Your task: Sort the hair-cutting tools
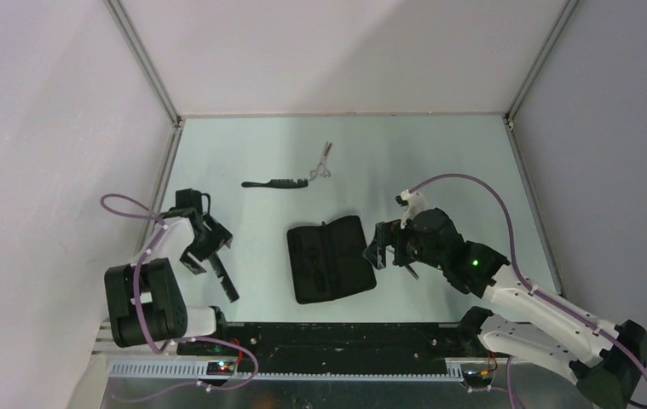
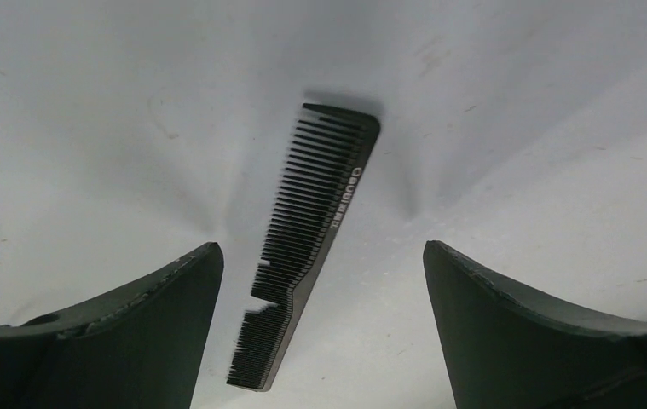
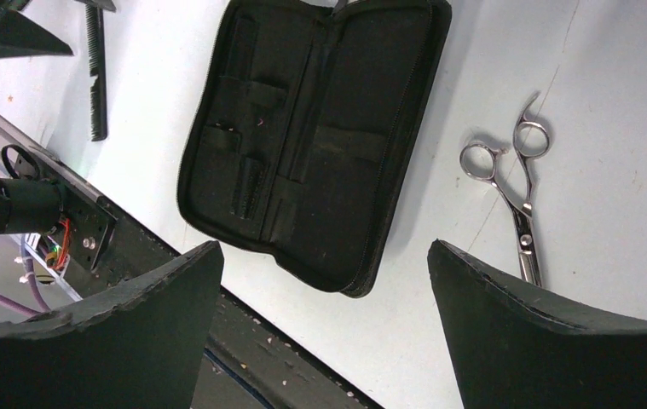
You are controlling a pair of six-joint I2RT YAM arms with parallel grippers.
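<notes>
A black fine-tooth comb (image 1: 223, 275) (image 2: 324, 187) lies on the table, between my left gripper's spread fingers in the left wrist view. My left gripper is open above it, empty. An open black zip case (image 1: 332, 260) (image 3: 362, 170) with elastic loops lies at front centre. Scissors (image 3: 526, 247) lie to its right, below my open, empty right gripper. A dark wide-tooth comb (image 1: 274, 184) and a second pair of scissors (image 1: 321, 169) lie at the back.
The table's front edge borders a dark rail (image 1: 354, 341). Walls enclose the back and sides. The back right of the table is clear.
</notes>
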